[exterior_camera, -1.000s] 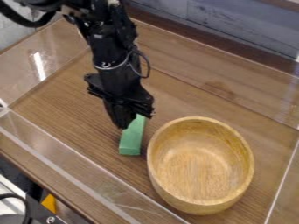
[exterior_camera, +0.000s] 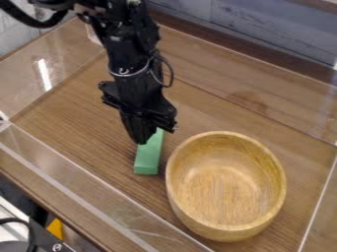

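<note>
The black gripper hangs in the middle-left of the view, shut, its tips just above and left of a green block. The block lies flat on the wooden table, its upper end partly behind the gripper. To the right of the block stands a large empty wooden bowl.
The wooden table is clear behind the bowl and to the left of the gripper. A grey wall runs along the back, and clear edging borders the left and front.
The gripper has shifted very slightly to the right over the last second. The block and bowl have not visibly moved.
</note>
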